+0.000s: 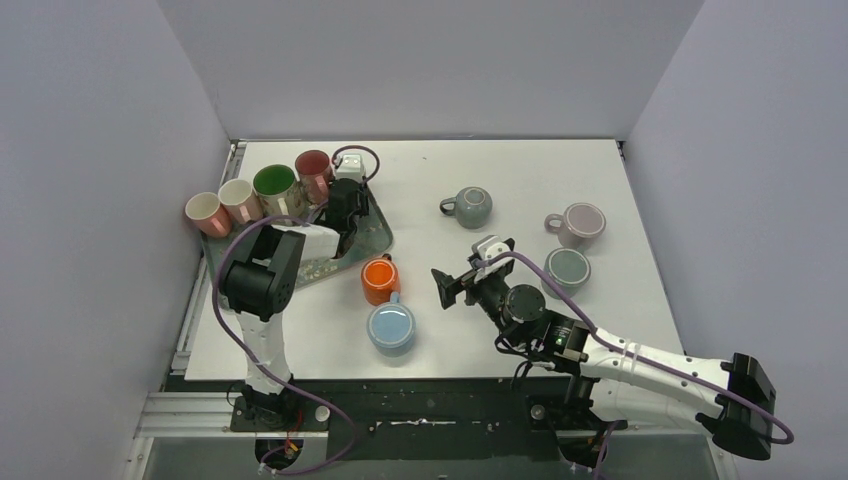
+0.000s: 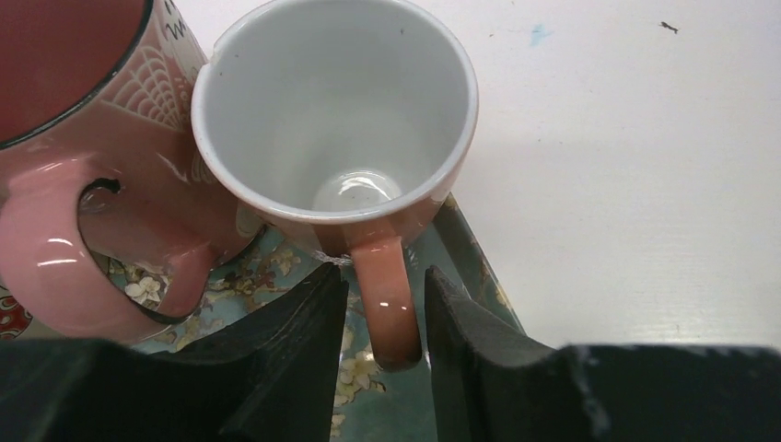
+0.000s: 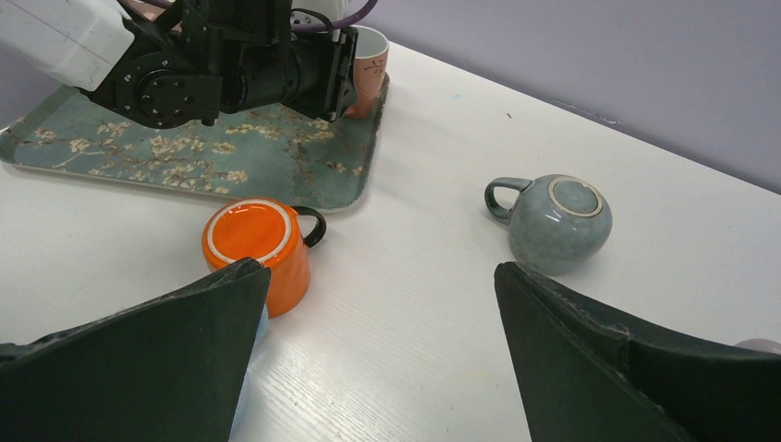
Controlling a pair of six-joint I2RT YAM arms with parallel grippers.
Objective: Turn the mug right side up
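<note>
In the left wrist view a salmon-pink mug (image 2: 336,110) with a white inside stands upright on the tray, its mouth facing up. Its handle (image 2: 385,299) hangs between the parted fingers of my left gripper, with a gap on each side. From above, my left gripper (image 1: 352,190) hides most of this mug. My right gripper stands wide open over the table with nothing between its fingers. Upside-down mugs on the bare table are orange (image 1: 380,280), light blue (image 1: 391,328), grey (image 1: 472,207), and grey-green (image 1: 568,270).
The green floral tray (image 1: 372,236) carries a row of upright mugs, including a dark pink one (image 2: 152,120) right against the salmon mug. A greyish-pink mug (image 1: 581,225) sits at the far right. Bare white table (image 1: 530,180) lies between the grey mug and the right-hand mugs.
</note>
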